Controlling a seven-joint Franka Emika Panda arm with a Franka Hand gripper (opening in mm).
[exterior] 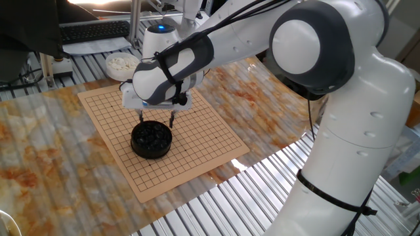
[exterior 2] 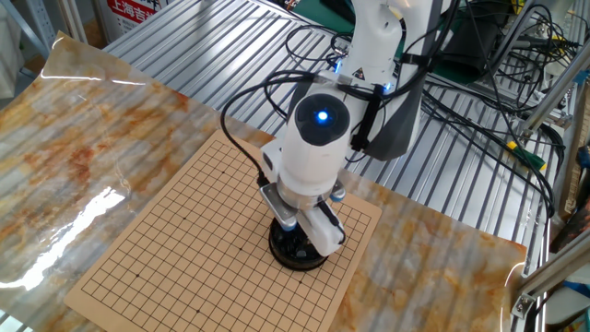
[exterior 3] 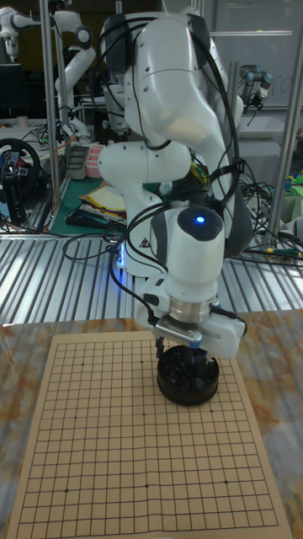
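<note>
A round black bowl [exterior: 151, 148] filled with black stones stands on the wooden grid board [exterior: 203, 141]. My gripper [exterior: 156, 120] points down at the bowl's far side in exterior view 1, its two fingers spread wide apart. One dark finger [exterior: 172, 119] shows beyond the rim on the right, the other near the rim on the left. Nothing shows held between them. In exterior view 2 the gripper's body covers part of the bowl [exterior 2: 297, 258]. From the front, in exterior view 3, the hand is just over the bowl [exterior 3: 188, 383]; whether a finger touches it I cannot tell.
Beyond the board's far corner sits a white bowl [exterior: 123, 65] of white stones. A black keyboard [exterior: 95, 31] lies farther back. Most of the board is bare, and the marbled tabletop [exterior: 59, 157] around it is clear. Cables [exterior 2: 249, 97] loop along the arm.
</note>
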